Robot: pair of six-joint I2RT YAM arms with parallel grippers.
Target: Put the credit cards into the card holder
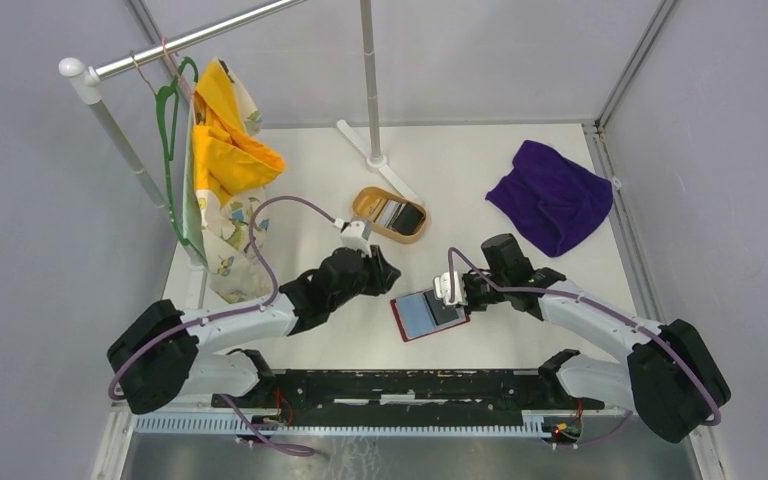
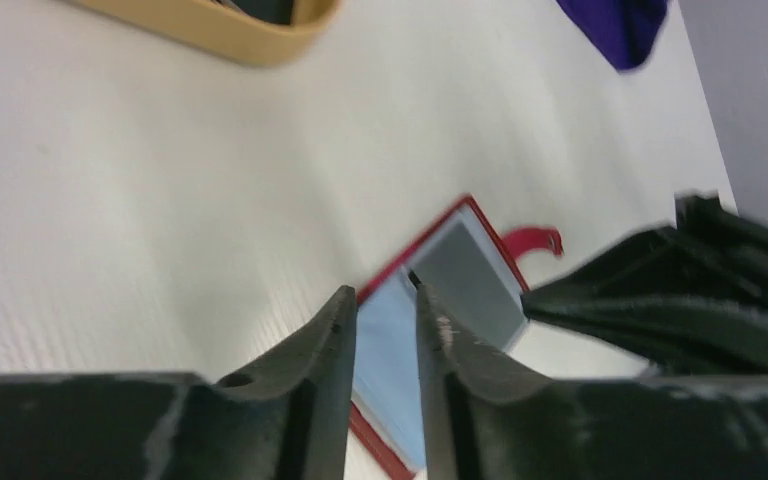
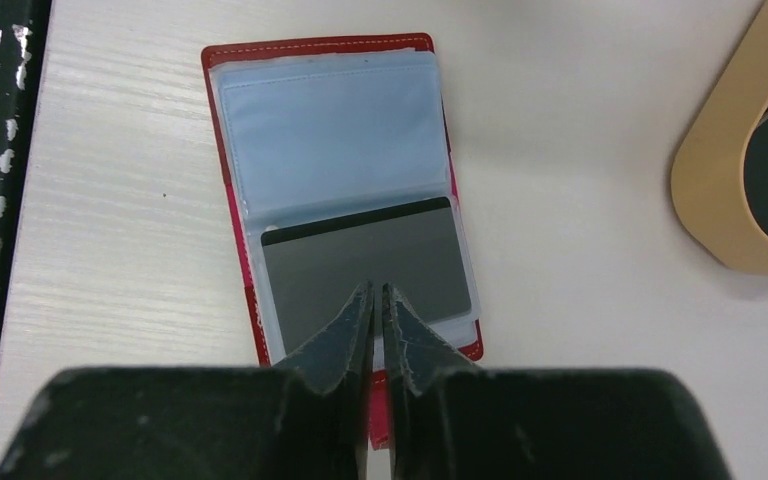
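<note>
The open card holder lies on the table, red-edged with pale blue sleeves; a dark card lies in its lower sleeve in the right wrist view. My right gripper is shut over the dark card's end of the holder, its tips close together; I cannot tell what, if anything, is between them. My left gripper is above and left of the holder, its fingers part open, with nothing seen between them. The tan box behind holds several cards, also at the edge of the right wrist view.
A purple cloth lies at the back right. A rack with hanging clothes stands on the left. The table is clear around the holder.
</note>
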